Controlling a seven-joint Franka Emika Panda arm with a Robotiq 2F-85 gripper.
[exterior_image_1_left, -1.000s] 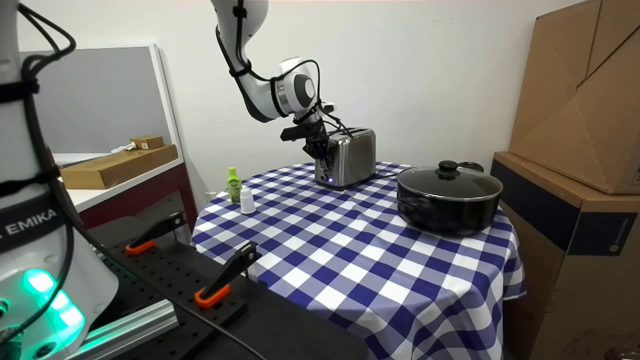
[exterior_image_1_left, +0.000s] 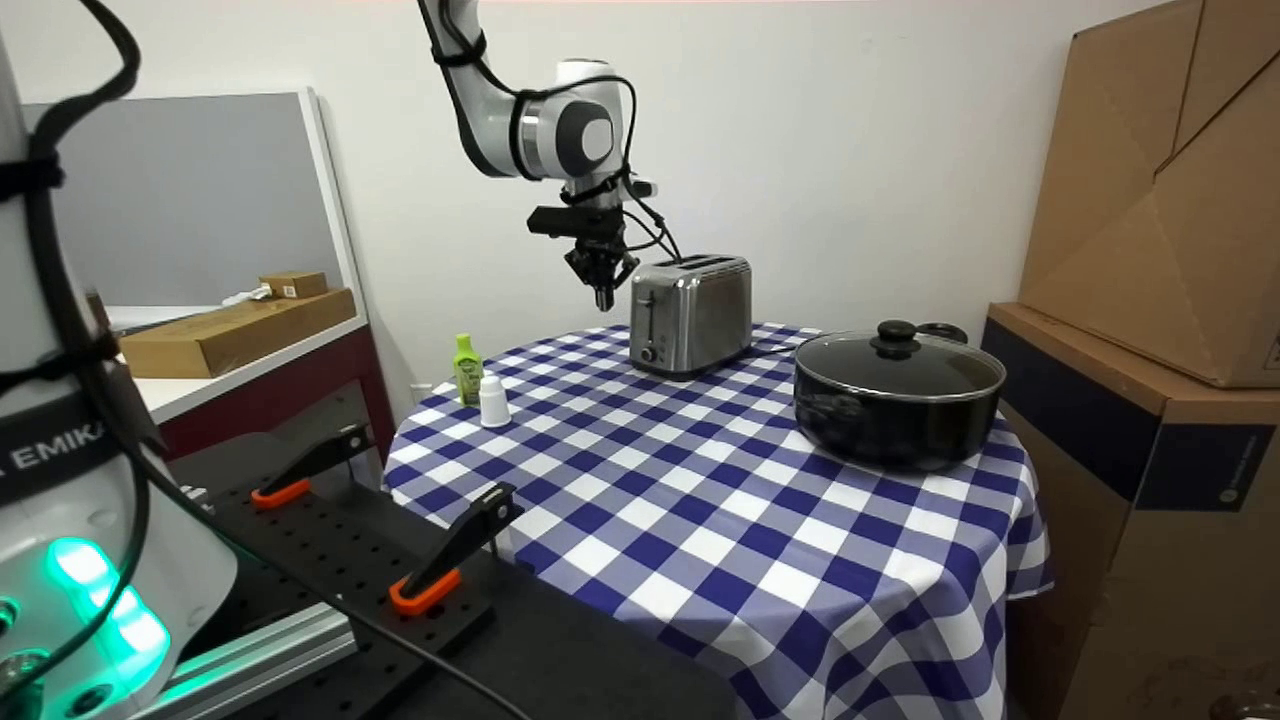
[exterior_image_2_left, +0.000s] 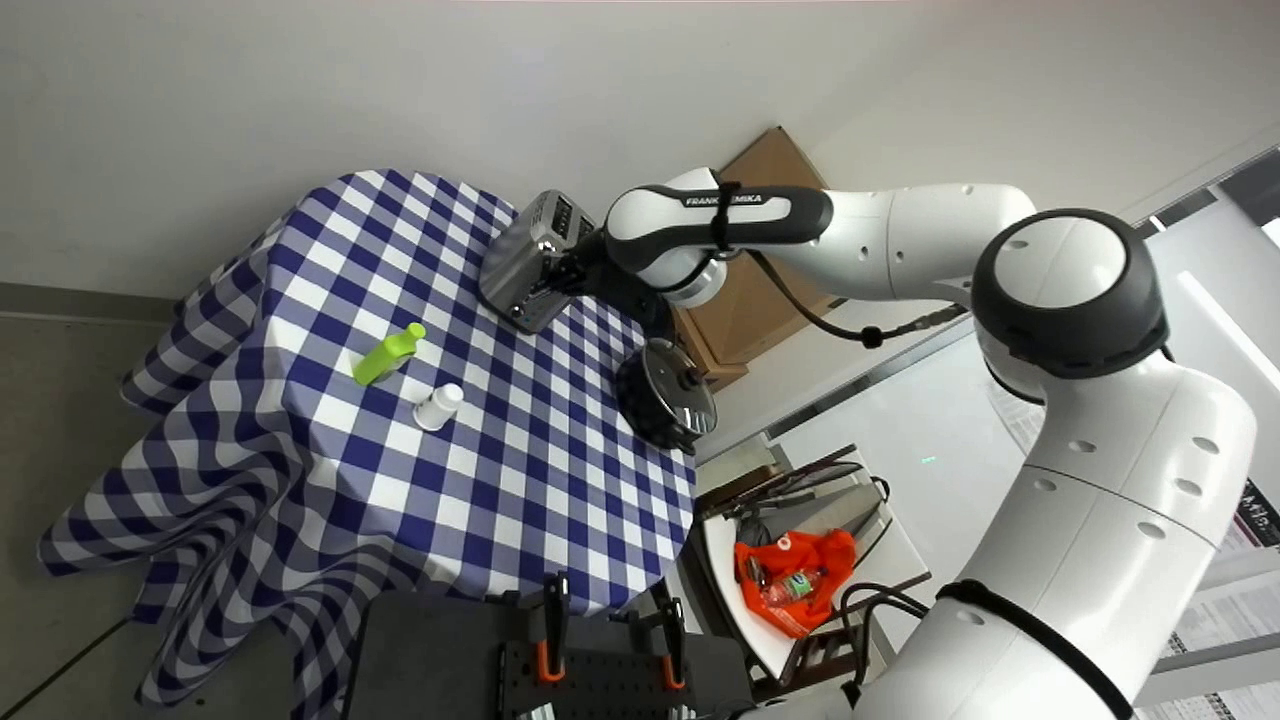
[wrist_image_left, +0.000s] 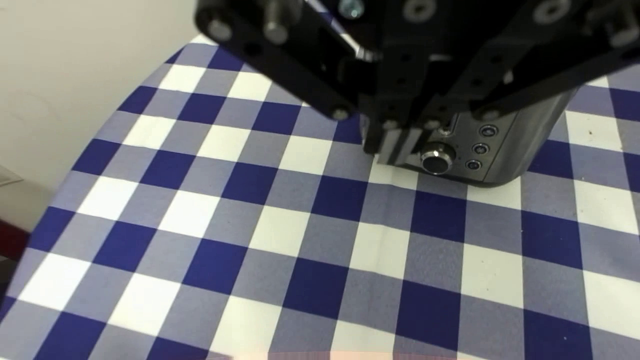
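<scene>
A brushed-metal toaster (exterior_image_1_left: 717, 314) stands on the checkered tablecloth, with its slots upward and a lever (exterior_image_1_left: 648, 302) and knob on its front end. Left of that front end, at about lever height, hangs my gripper (exterior_image_1_left: 603, 300), apart from the toaster. In the wrist view its fingers (wrist_image_left: 390, 146) are together, with nothing showing between them. They overlap part of the toaster's control panel, where the silver-ringed knob (wrist_image_left: 437, 159) and small round buttons (wrist_image_left: 480, 149) stay visible. My gripper hides the upper part of that panel there.
At the left side of the table stand a green bottle (exterior_image_1_left: 468, 370) and a white bottle (exterior_image_1_left: 493, 401). A black pot with a glass lid (exterior_image_1_left: 897, 402) sits at the right. Cardboard boxes (exterior_image_1_left: 1116, 504) rise beside the table. The cloth's middle is clear.
My gripper has risen and moved left, away from the toaster's front. The purple light at the toaster's knob no longer shows. The toaster, pot and bottles have stayed in place.
</scene>
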